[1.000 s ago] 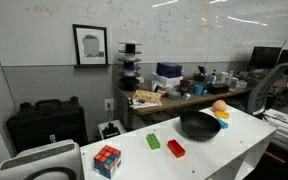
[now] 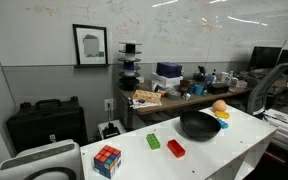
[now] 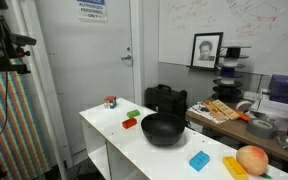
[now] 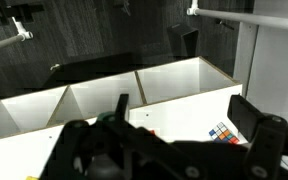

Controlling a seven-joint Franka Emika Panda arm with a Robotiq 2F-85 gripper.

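Observation:
My gripper is open, its black fingers spread wide with nothing between them. It hangs high and off the table's edge, at the far left in exterior view 2. On the white table stand a black bowl, a Rubik's cube, a green block and a red block. Farther along lie a blue block, a yellow piece and a peach. In the wrist view, the Rubik's cube shows near the right finger; my gripper hides much of the tabletop.
White open compartments line the table's side, above a dark floor. Behind the table, a cluttered wooden shelf runs along the wall. A black case stands at the back left. The white tabletop is bare around the blocks.

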